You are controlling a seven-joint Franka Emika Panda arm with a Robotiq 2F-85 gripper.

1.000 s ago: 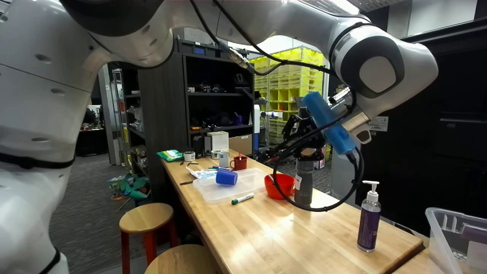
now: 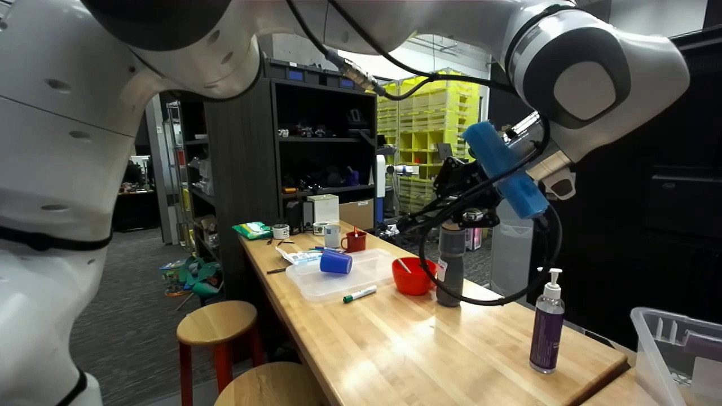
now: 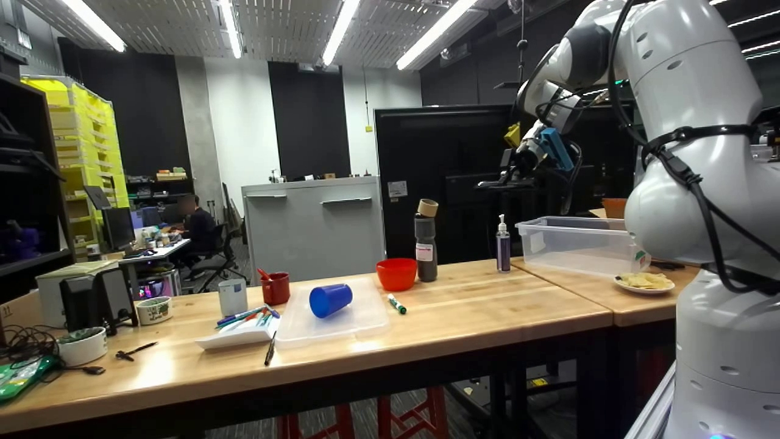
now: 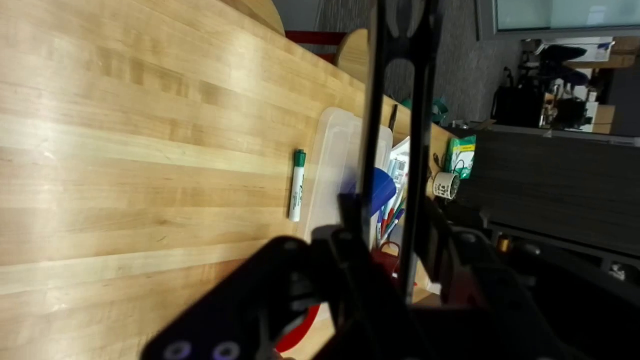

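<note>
Above the table, my gripper is shut on a long black slotted object (image 4: 421, 114). Two parallel dark bars with an open slot between them show in the wrist view, joined near the top edge; what the object is, I cannot tell. In exterior view 2 the gripper (image 3: 506, 175) hangs clear of the tabletop, above the pump bottle (image 3: 503, 246). A blue cup (image 3: 330, 300) lies on its side on a translucent lid (image 3: 307, 333). Beside the lid rests a green-capped marker (image 4: 297, 186). Farther back stand a red bowl (image 3: 397, 274) and a dark grey bottle (image 3: 426, 249).
At the table's left are a red mug (image 3: 275, 288), a grey cup (image 3: 233, 297) and a white tray (image 3: 219, 341) with several pens. A clear bin (image 3: 577, 245) and a plate of chips (image 3: 644, 283) stand on the right. The table's front middle is bare.
In exterior view 1, the arm's wrist and gripper have moved to the right and slightly up. The things on the table have not moved.
</note>
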